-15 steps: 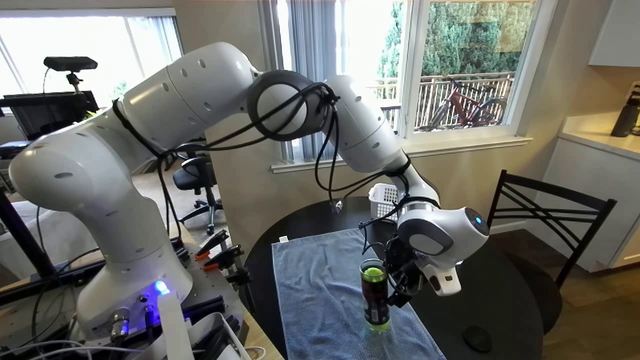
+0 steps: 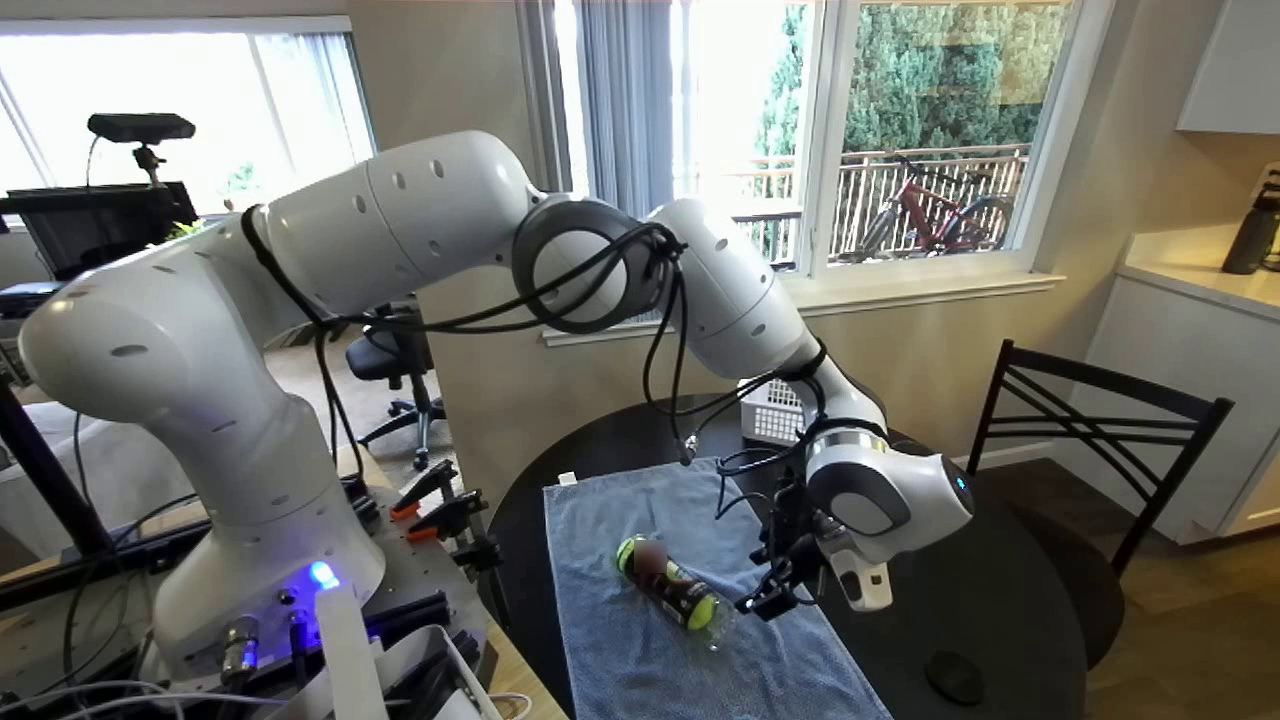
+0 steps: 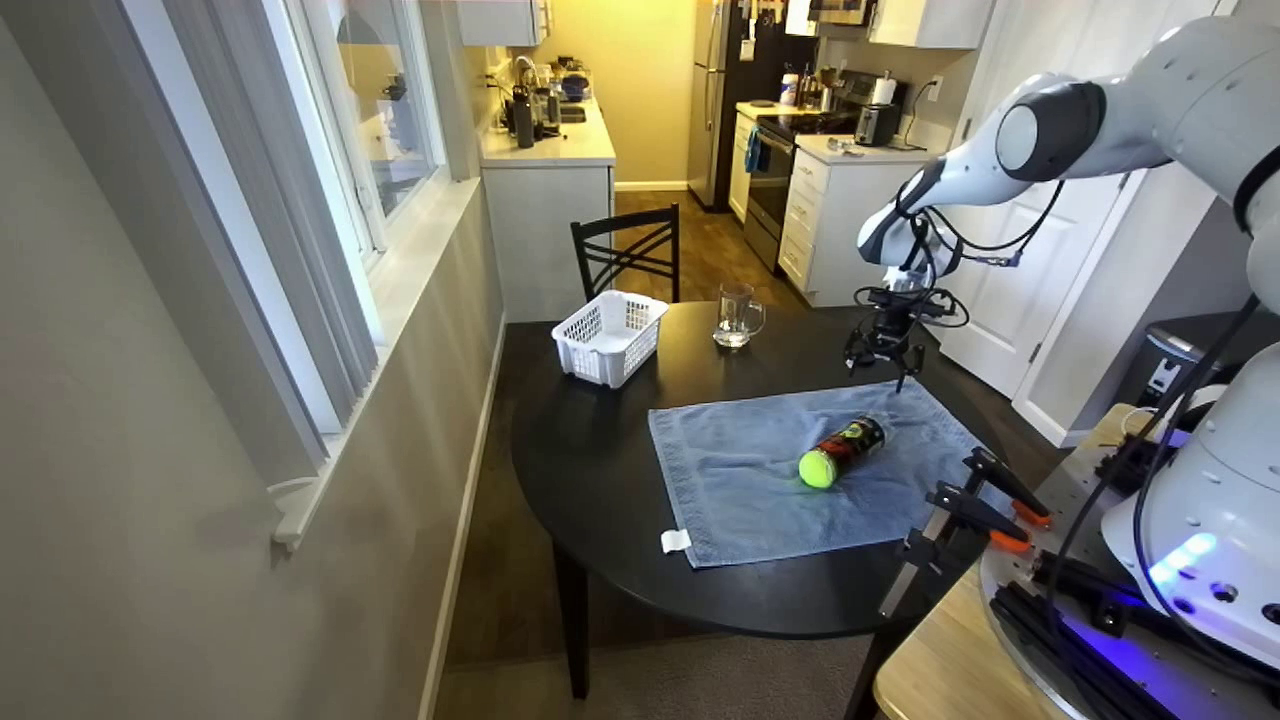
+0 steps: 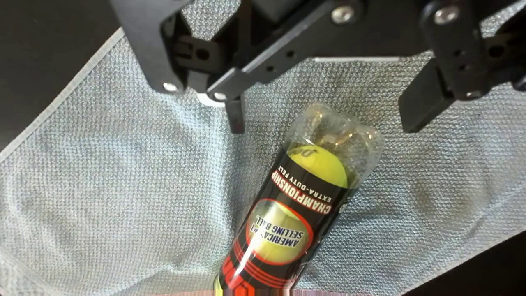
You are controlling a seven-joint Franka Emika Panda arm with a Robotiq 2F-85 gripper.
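A clear tube of yellow tennis balls with a black and red label (image 4: 281, 222) lies on its side on the blue towel (image 3: 744, 480). In exterior view 2 the tube (image 3: 849, 444) has a ball showing at its near end. My gripper is open, its two fingers spread wide with the tube's clear end visible between their tips. The tube's clear base end points toward the gap and sits just short of the fingertips. In exterior view 1 the gripper (image 2: 768, 576) hangs beside that same end of the tube (image 2: 672, 586), apart from it.
A white basket (image 3: 609, 336) and a glass mug (image 3: 735, 317) stand toward the back of the round black table (image 3: 588, 480). Black clamps with orange tips (image 3: 984, 516) grip the edge near the robot base. A dark disc (image 2: 954, 678) lies on the table.
One second ago the tube stood upright on the towel right by the gripper. Now it lies on its side, and the gripper has shifted slightly, apart from it.
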